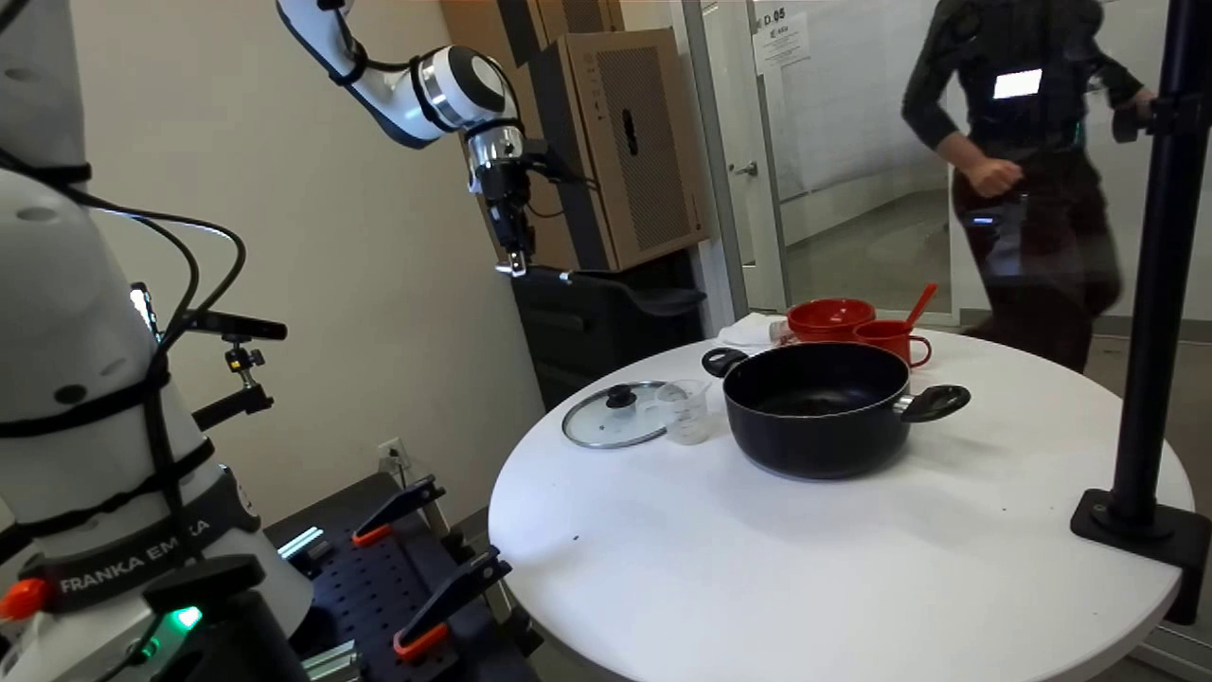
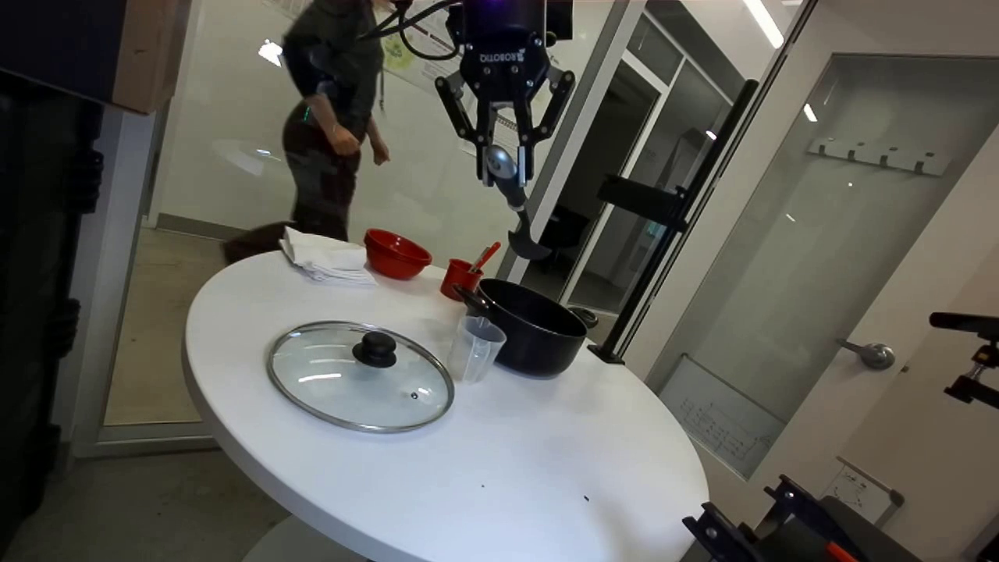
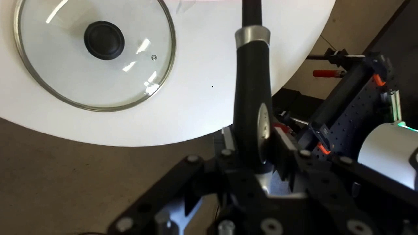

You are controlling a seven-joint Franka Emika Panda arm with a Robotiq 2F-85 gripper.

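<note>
My gripper is shut on the black handle of a ladle (image 3: 252,74), which has a silver collar and a silver inset. In exterior view 2 the gripper (image 2: 505,176) hangs high over the table, the dark ladle head (image 2: 528,247) angled downward from it. Exterior view 1 puts the gripper (image 1: 514,265) left of the tabletop, far above it, with the ladle head (image 1: 668,301) hard to make out against dark bins. A black pot (image 1: 818,415) stands on the table, uncovered. Its apparent glass lid (image 2: 351,379) lies flat nearby, knob up.
A clear measuring cup (image 2: 475,348) stands between lid and pot. Behind are a red bowl (image 2: 397,254), a red mug (image 2: 459,279) holding a red-handled utensil, and a white cloth (image 2: 325,254). A black post (image 1: 1148,284) rises at the table's edge. The near tabletop is clear.
</note>
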